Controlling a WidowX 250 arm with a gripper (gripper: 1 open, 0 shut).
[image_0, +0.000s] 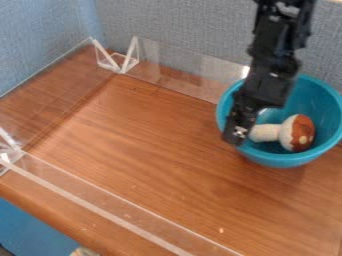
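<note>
A turquoise bowl (321, 110) sits at the right of the wooden table. Inside it lies a toy mushroom (291, 133) with a pale stem and a reddish-brown cap. The black gripper (238, 132) reaches down at the bowl's left side, left of the mushroom, its tips over or just inside the rim. Whether its fingers are open or shut is not clear.
The wooden table (134, 150) is clear on the left and in front. Transparent edge walls with white corner brackets (116, 60) border it at the back and left. A grey wall stands behind.
</note>
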